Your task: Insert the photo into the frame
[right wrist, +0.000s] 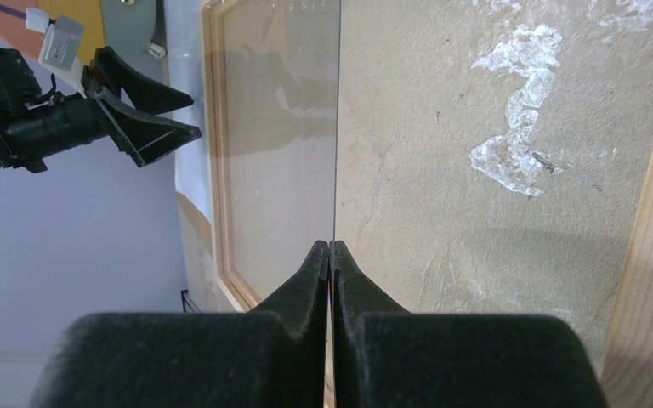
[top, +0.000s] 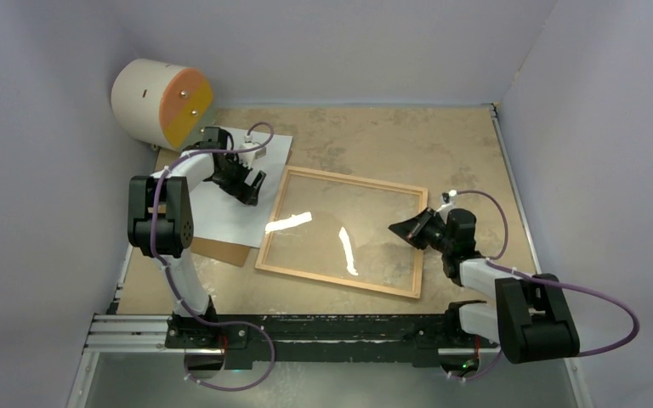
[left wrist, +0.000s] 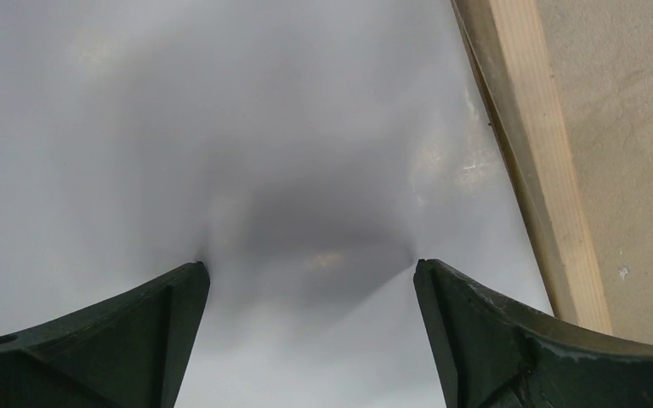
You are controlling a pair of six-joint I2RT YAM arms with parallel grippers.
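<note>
A light wooden frame (top: 340,281) lies flat in mid-table. Inside it is a clear sheet (right wrist: 285,183), marked by bright reflections in the top view. My right gripper (top: 394,228), over the frame's right part, is shut; in the right wrist view the sheet's thin edge runs straight into its fingertips (right wrist: 317,263). A white sheet (top: 224,212) lies left of the frame, partly over a brown board (top: 224,252). Above it my left gripper (top: 256,189) stands open, only the white surface (left wrist: 306,170) showing between its fingers. No picture side of a photo shows.
At the back left a white drum with an orange and yellow face (top: 185,106) stands beside the white sheet. The tabletop (top: 374,140) behind the frame is bare. Walls close in the sides and back.
</note>
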